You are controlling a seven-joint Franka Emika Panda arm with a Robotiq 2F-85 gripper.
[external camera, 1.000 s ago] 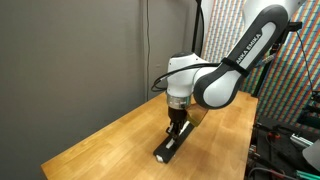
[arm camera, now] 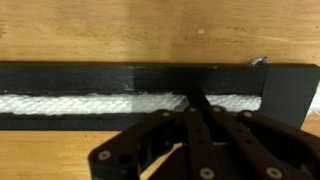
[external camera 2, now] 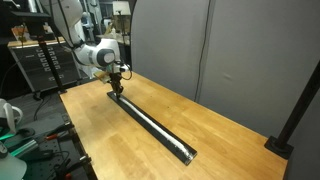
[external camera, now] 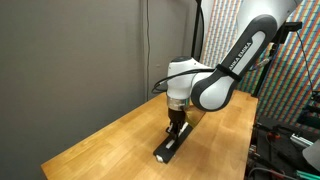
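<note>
A long black channel point(external camera 2: 150, 125) lies on the wooden table, with a white rope point(arm camera: 85, 104) along its groove. In the wrist view the rope runs from the left edge to under my gripper and shows again on its right. More white rope point(arm camera: 316, 101) shows at the far right edge, beyond the black end piece. My gripper point(external camera 2: 117, 97) points down at the channel's far end in exterior view 2, its fingers close together over the groove. It is shut; whether any rope sits between the fingertips is hidden.
Bare wooden table point(external camera 2: 220, 130) spreads out on both sides of the channel. A grey wall panel point(external camera: 95, 60) stands behind the table, and a black post point(external camera 2: 290, 110) rises at the right in exterior view 2.
</note>
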